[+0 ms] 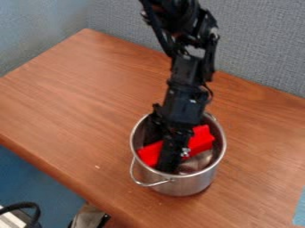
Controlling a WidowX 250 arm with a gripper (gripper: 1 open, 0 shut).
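A black gripper (173,147) reaches down from the top into a steel pot (191,183) with a wire handle, standing on the wooden table (71,89). Inside the pot a red object (201,137) shows on both sides of the gripper. The fingertips are partly hidden in the pot, and whether they grip the red object or the pot is hard to see.
The table is clear to the left and right of the pot. A grey panel (262,53) stands behind it. Cables and other gear lie at the bottom left, beyond the table's edge.
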